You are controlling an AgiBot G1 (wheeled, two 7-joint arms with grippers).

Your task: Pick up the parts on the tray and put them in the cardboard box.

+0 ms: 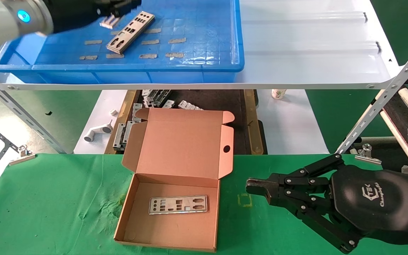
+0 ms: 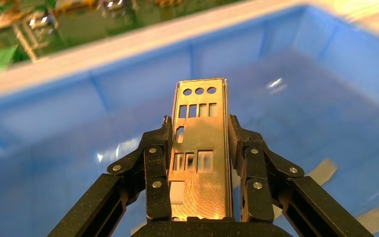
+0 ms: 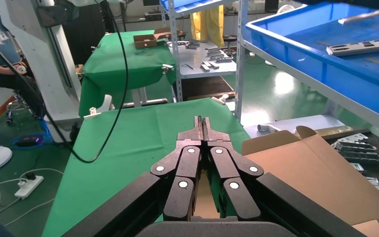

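Note:
A slim metal plate [image 2: 205, 134] with round and square cut-outs is clamped in my left gripper, one finger on each long side. In the high view this arm is above the blue tray's [image 1: 181, 77] left part, and what seems the held plate's end [image 1: 109, 22] shows below the gripper. More metal plate [image 1: 131, 32] lies slanted in the tray, possibly a stack. The cardboard box [image 1: 170, 233] stands lid-up on green cloth, one metal plate [image 1: 170, 205] flat inside. To its right my right gripper is shut, nothing between its fingertips.
Grey tape strips [image 1: 177, 40] mark the tray floor. The tray stands on a white shelf [image 1: 309, 63] behind and above the green table [image 1: 71, 204]. The raised box lid [image 1: 181, 144] stands toward the shelf. Cloth left of the box is clear.

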